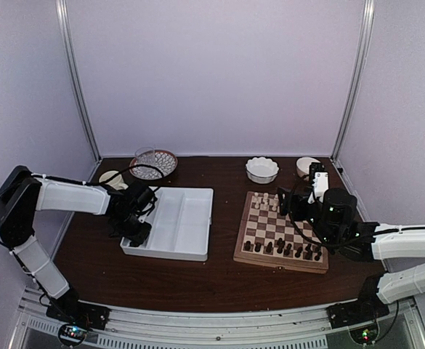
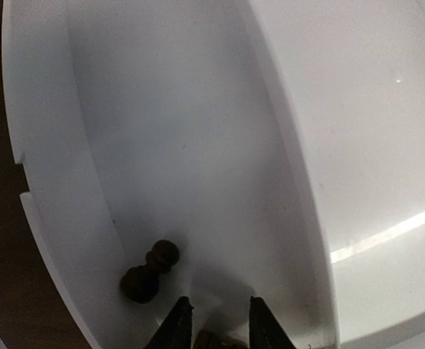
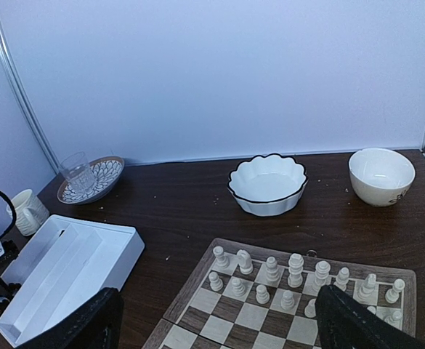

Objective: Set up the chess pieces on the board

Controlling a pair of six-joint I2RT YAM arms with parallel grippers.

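In the left compartment of the white tray (image 1: pixel 210 218), the left wrist view shows a dark pawn (image 2: pixel 141 284) lying on its side. Another dark piece (image 2: pixel 208 340) is partly visible at the bottom edge, between the fingers of my left gripper. Those fingers stand apart, and whether they touch it cannot be seen. The chessboard (image 1: pixel 243 251) carries dark pieces (image 1: pixel 258 247) along its near side. White pieces (image 3: pixel 295 269) stand on its far side. My right gripper is open above the board, nothing between its fingers.
Behind the board are a fluted white bowl (image 3: pixel 268 185) and a plain white bowl (image 3: pixel 381 177). A patterned plate with a clear glass (image 3: pixel 78 173) and a cream mug (image 3: pixel 29 212) stand behind the tray. Bare table separates tray and board.
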